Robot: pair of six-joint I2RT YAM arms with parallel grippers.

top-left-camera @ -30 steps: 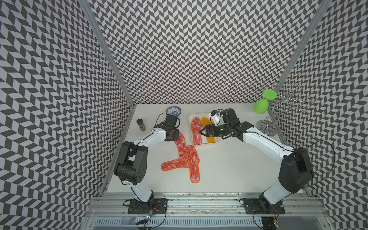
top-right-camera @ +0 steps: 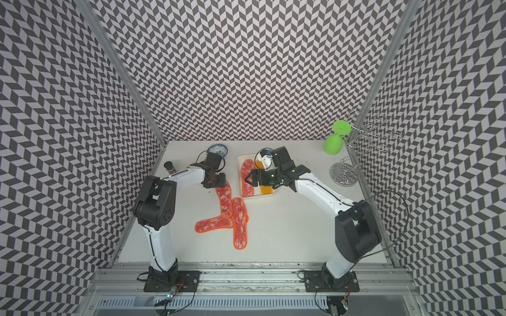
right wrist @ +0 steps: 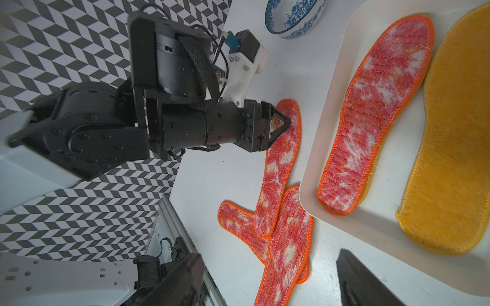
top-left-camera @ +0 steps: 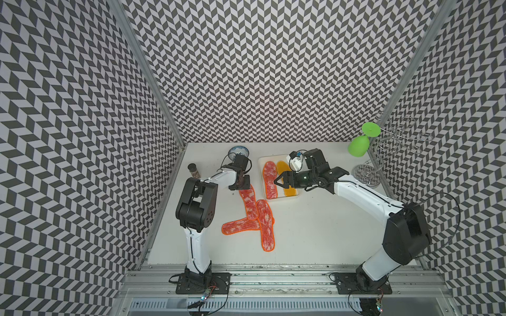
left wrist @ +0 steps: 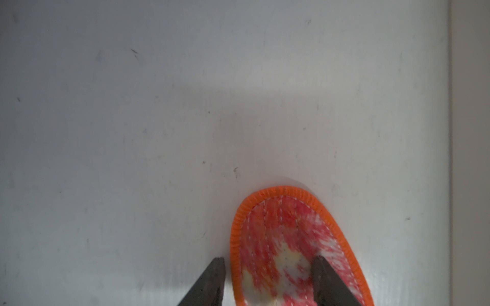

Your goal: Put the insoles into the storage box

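Observation:
Several red insoles with orange edging overlap on the table: an upper one, one lying crosswise and one in front. My left gripper is open over the rounded end of the upper insole, with that end showing between and ahead of its fingers. Inside the white storage box lie a red insole on the left and a yellow insole on the right. Above the box hovers my right gripper, open, nothing between its fingers.
A blue-patterned bowl stands behind the left gripper. A dark-capped jar is at the left edge. At the right are a green goblet and a metal rack. The front right of the table is bare.
My left arm has reached forward and a little right, bringing its gripper down near the end of the upper insole. The right arm and the insoles have not moved.

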